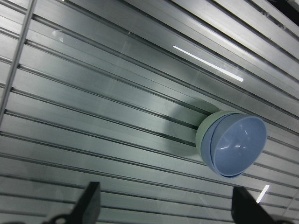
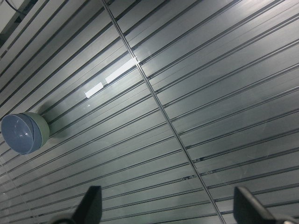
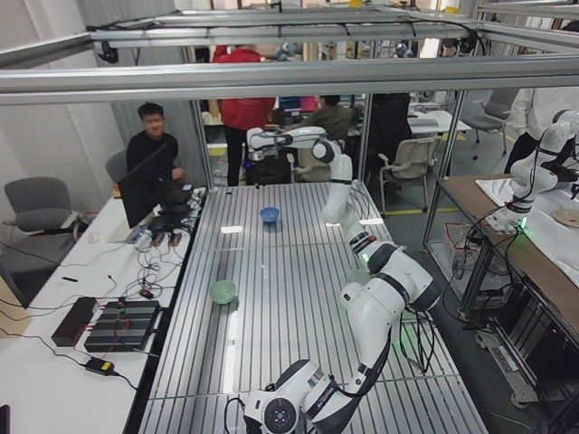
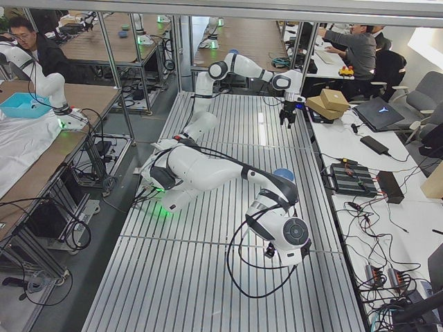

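Observation:
In the left wrist view, stacked bowls, blue [image 1: 238,144] inside pale green [image 1: 204,126], sit right of centre below my left gripper, which is open and empty. The right wrist view shows the stack [image 2: 18,133] at far left, with my right gripper open and empty above bare table. The camera left view instead shows a blue bowl [image 3: 270,214] and a green bowl [image 3: 223,291] apart. In the camera right view, a blue bowl [image 4: 284,174] is partly hidden by an arm.
The slotted metal table [image 4: 180,277] is mostly clear. Cables hang from the near arm. Side desks [image 3: 45,380] hold electronics and wires; a person [image 3: 149,145] sits at the left. Metal frame bars run overhead.

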